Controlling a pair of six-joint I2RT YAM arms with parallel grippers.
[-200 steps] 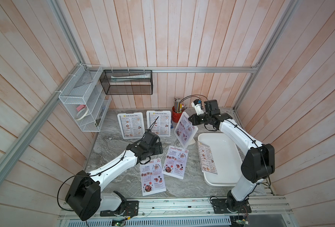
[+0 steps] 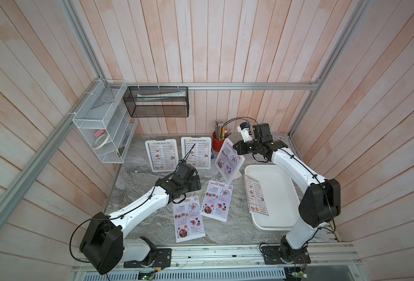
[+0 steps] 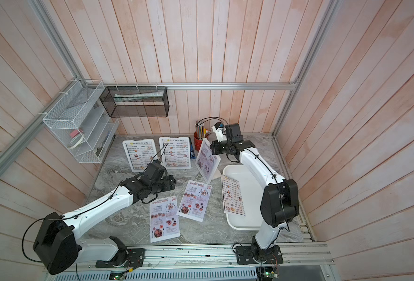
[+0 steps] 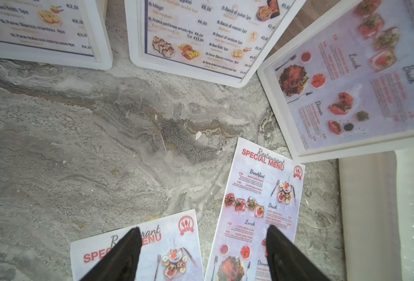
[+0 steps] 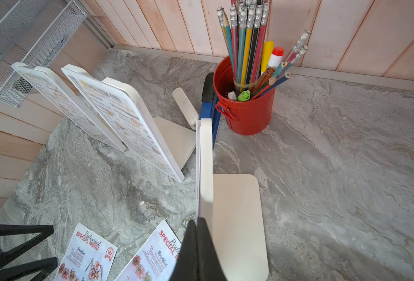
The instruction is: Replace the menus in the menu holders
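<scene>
Two menu holders with Dim Sum Inn menus, the left holder point(image 2: 162, 155) and the middle holder point(image 2: 196, 153), stand at the back. Turned at an angle to their right, the third holder point(image 2: 229, 161) shows a Restaurant Special Menu in its frame. Two more special menus, a left sheet point(image 2: 189, 219) and a right sheet point(image 2: 216, 200), lie flat on the table. My left gripper is open above these sheets, its fingers point(image 4: 125, 255) apart with nothing held. My right gripper is shut at the third holder's side edge; nothing clearly shows between its fingers, and contact is unclear.
A Dim Sum menu sheet point(image 2: 256, 194) leans over the left rim of a white tray point(image 2: 281, 196). Behind the third holder stands a red pencil bucket point(image 5: 246, 105). Wire shelves point(image 2: 105, 124) hang on the left. The table's left front is clear.
</scene>
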